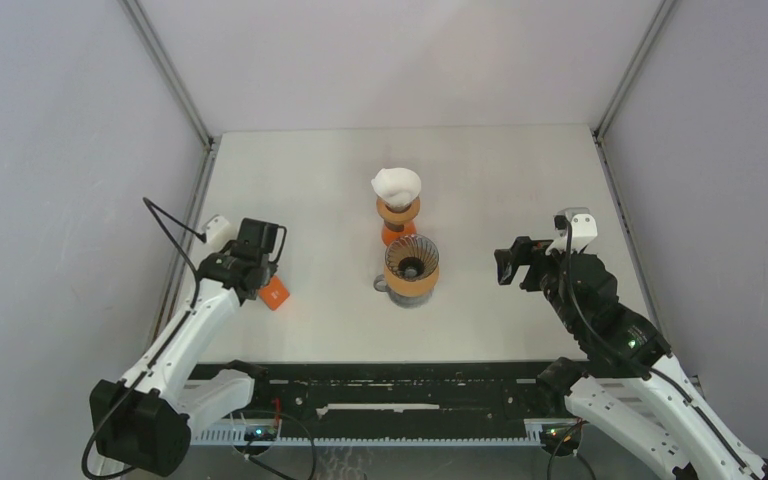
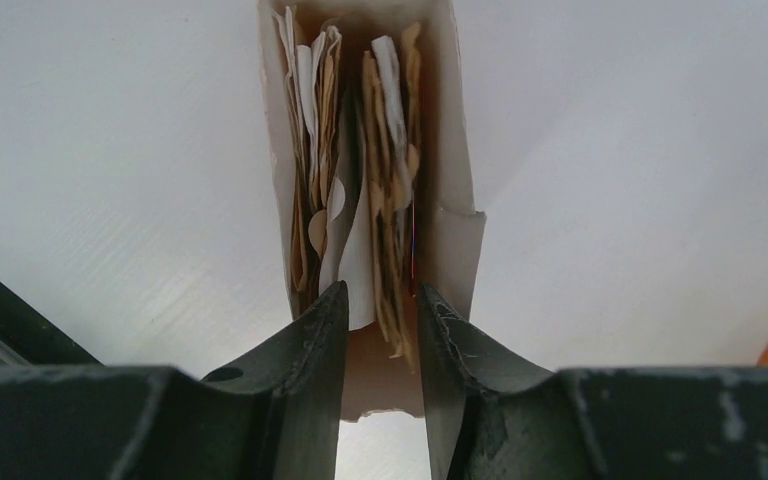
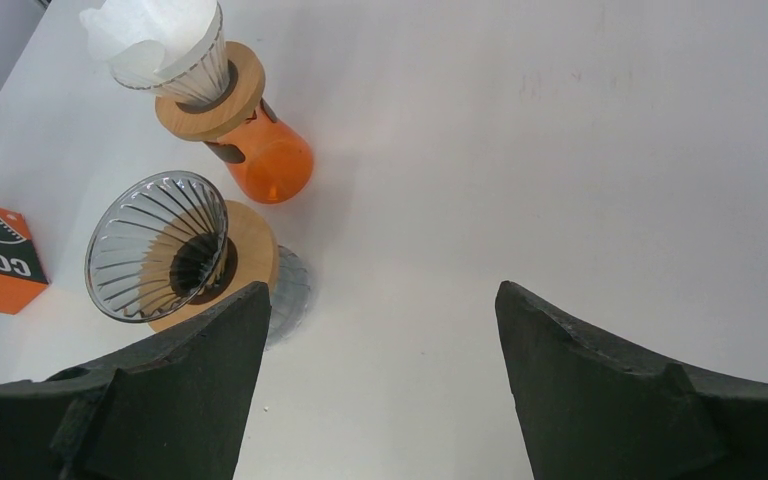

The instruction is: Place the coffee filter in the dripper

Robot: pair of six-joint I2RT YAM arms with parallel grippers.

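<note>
Folded coffee filters (image 2: 358, 230), brown and white, stand on edge inside an open box (image 2: 455, 190). Over the box's near end, my left gripper is partly open, its two fingertips on either side of some filters' lower ends; whether they touch the paper I cannot tell. From above, that arm hides most of the orange box (image 1: 274, 293). An empty clear ribbed dripper (image 1: 412, 258) with a wooden collar sits on a glass mug in the middle of the table. My right gripper is open and empty, to the right of the dripper.
Behind the empty dripper stands a second dripper, holding a white filter (image 1: 397, 187), on an orange vessel (image 3: 273, 160). The table is clear between the drippers and my right arm.
</note>
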